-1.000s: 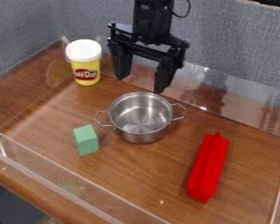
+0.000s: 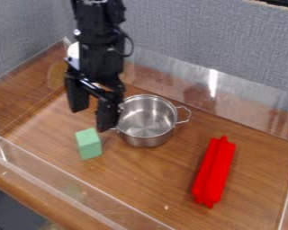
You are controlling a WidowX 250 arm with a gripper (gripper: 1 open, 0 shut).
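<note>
My black gripper (image 2: 93,108) hangs open at the left of a steel pot (image 2: 147,126), above a small green block (image 2: 89,144) on the wooden table. Nothing shows between its fingers. The arm hides most of the yellow Play-Doh tub (image 2: 76,52) at the back left.
A long red object (image 2: 214,171) lies on the right side of the table (image 2: 134,184). Clear panels line the table's edges. The front middle and back right are free.
The arm has swung from the back, over the pot, toward the left front, now covering much of the tub. The objects on the table have not visibly moved.
</note>
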